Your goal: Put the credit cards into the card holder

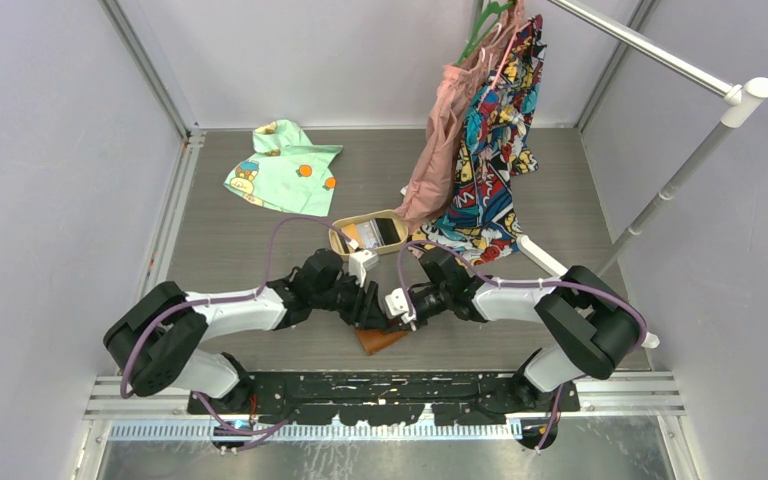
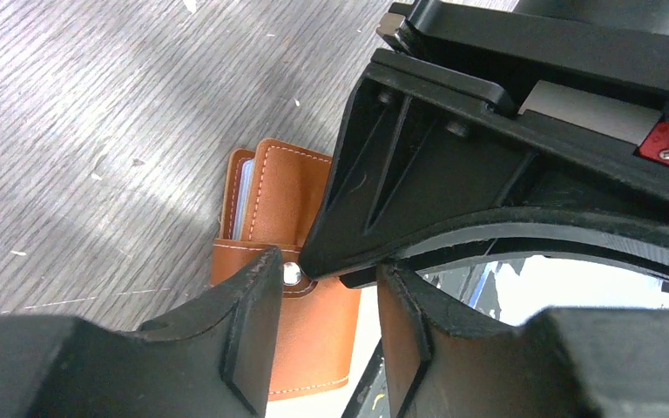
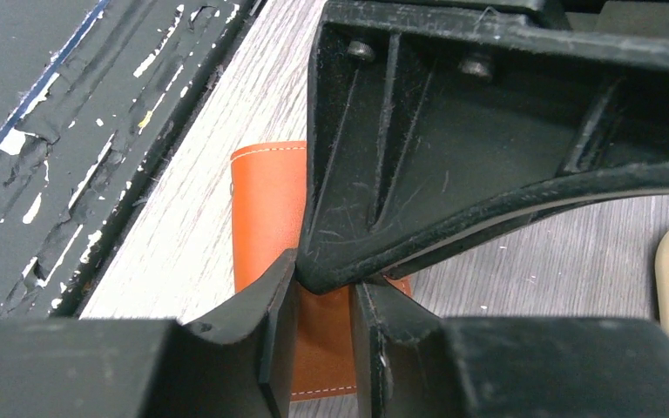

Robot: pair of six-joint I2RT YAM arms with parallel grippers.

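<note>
The brown leather card holder (image 1: 381,340) lies on the table under both grippers. In the left wrist view its strap with a silver snap (image 2: 292,273) and a pale layer (image 2: 243,198) between the covers show; whether that layer is a card or a sleeve is unclear. My left gripper stands part open over the strap, nothing clearly clasped. My right gripper is closed at the holder's strap, orange leather showing between its fingers; the exact grip is partly hidden. Several cards (image 1: 368,233) lie in the beige tray (image 1: 403,232) behind the arms.
The grippers are crowded close together, overlapping in both wrist views. A green printed cloth (image 1: 285,168) lies at the back left. Hanging clothes (image 1: 480,160) reach the table right of the tray. Bare table shows left of the arms.
</note>
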